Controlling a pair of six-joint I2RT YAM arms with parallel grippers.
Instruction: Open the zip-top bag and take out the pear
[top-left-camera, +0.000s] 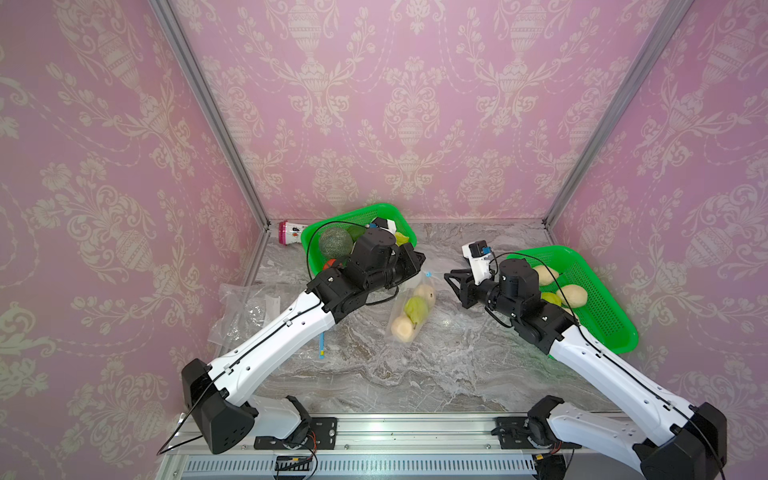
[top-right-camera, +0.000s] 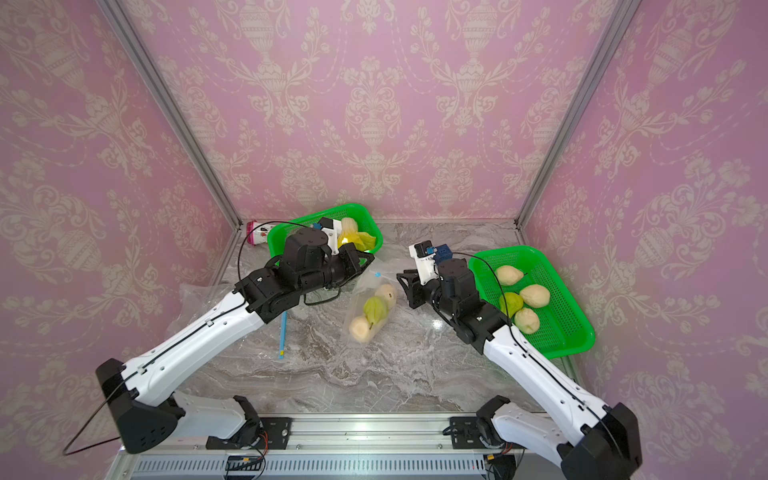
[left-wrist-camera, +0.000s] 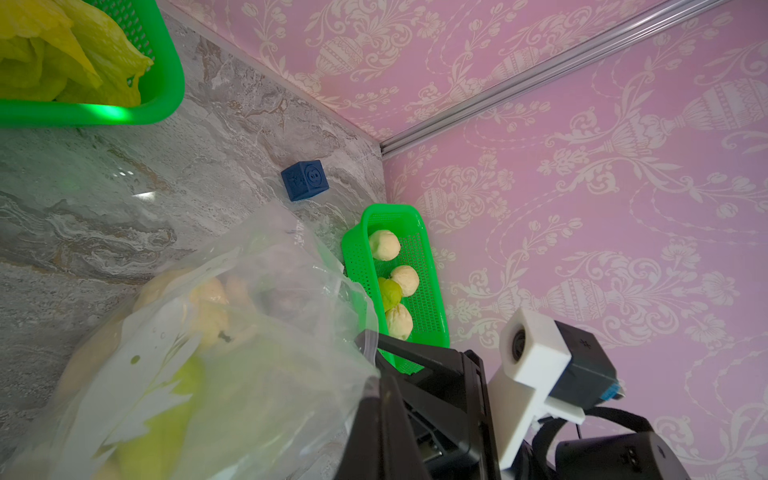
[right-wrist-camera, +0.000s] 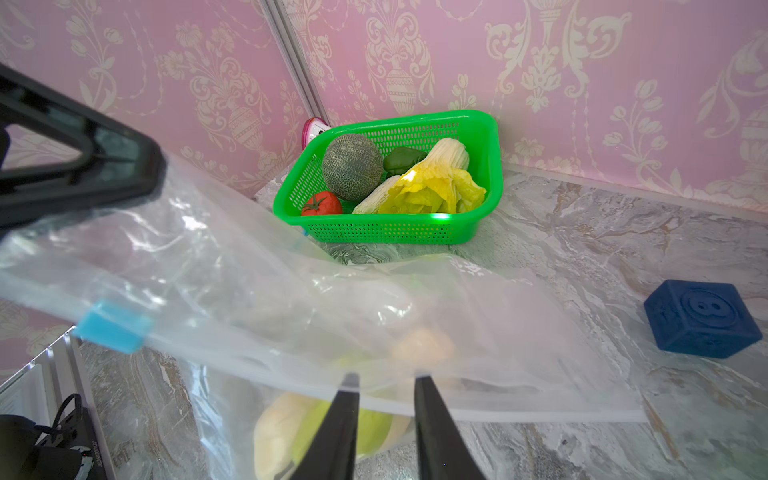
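The clear zip top bag (top-left-camera: 406, 328) with a blue tab (right-wrist-camera: 112, 324) stands in the middle, holding a green pear (top-right-camera: 373, 310) and pale round fruit (top-right-camera: 360, 329). My left gripper is shut at the bag's top edge; only thin plastic, if anything, is at it. My right gripper is a little to the bag's right, facing its top, part open, with its two blurred fingertips apart in the right wrist view; whether plastic sits between them I cannot tell.
A green basket of vegetables (right-wrist-camera: 387, 228) stands behind the bag, another with pears (top-right-camera: 560, 320) at the right. A blue cube (right-wrist-camera: 700, 318) lies between them. A loose plastic bag (top-left-camera: 248, 312) lies at the left. The front middle of the counter is clear.
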